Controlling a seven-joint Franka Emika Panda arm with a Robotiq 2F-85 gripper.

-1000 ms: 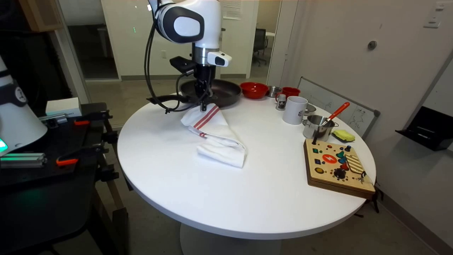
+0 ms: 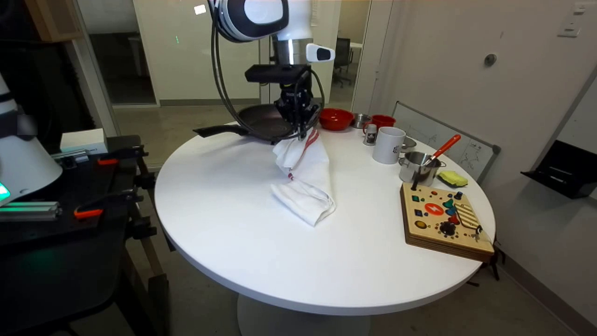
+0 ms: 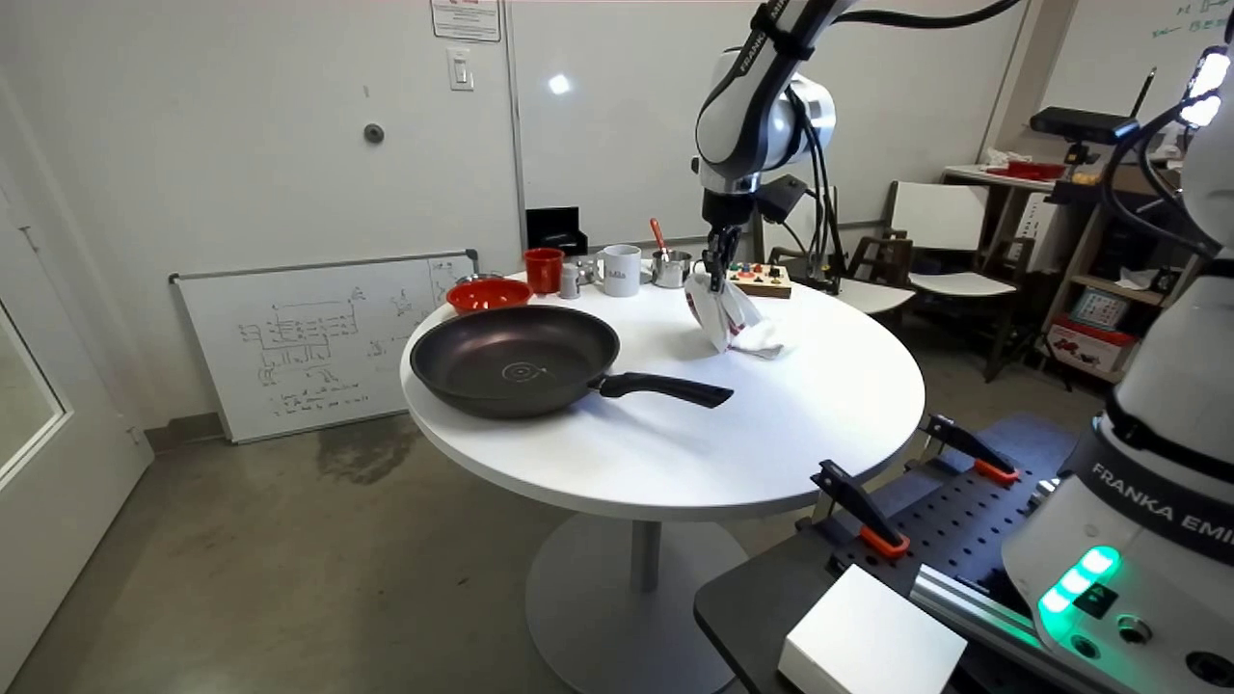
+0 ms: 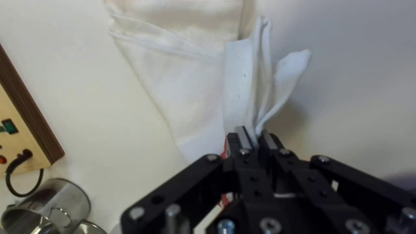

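A white towel (image 2: 306, 182) with red stripes lies partly on the round white table, its far end lifted off the surface. My gripper (image 2: 302, 134) is shut on that raised end, and the cloth hangs in folds beneath it. In the wrist view the fingertips of the gripper pinch a bunched fold of the towel (image 4: 243, 82), while the rest spreads flat beyond. From the other side, the towel (image 3: 726, 314) drapes down from the gripper (image 3: 716, 278) to the tabletop.
A black frying pan (image 3: 515, 359) sits by the table's edge, near the towel. Along the far side stand a red bowl (image 2: 336, 119), a white mug (image 2: 388, 145), a steel pot (image 2: 420, 168) and a wooden switch board (image 2: 445, 218). The front of the table (image 2: 268, 263) is bare.
In exterior view 1, my gripper has moved right and turned, pulling the striped end of the towel along. That end is now bunched and raised; the near end has shifted slightly right.
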